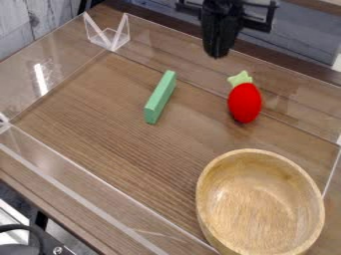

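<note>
My gripper is raised at the top centre of the camera view, dark and partly cut by the frame edge, with nothing seen held; its fingers look shut, though they are small. Below it to the right a red oval object lies on the wooden table, just in front of a small pale green piece. A green bar lies left of the red object, apart from it.
A large round wooden bowl fills the lower right. A clear plastic corner piece stands at the back left. A dark cable is at the lower left corner. The table's front left is otherwise clear.
</note>
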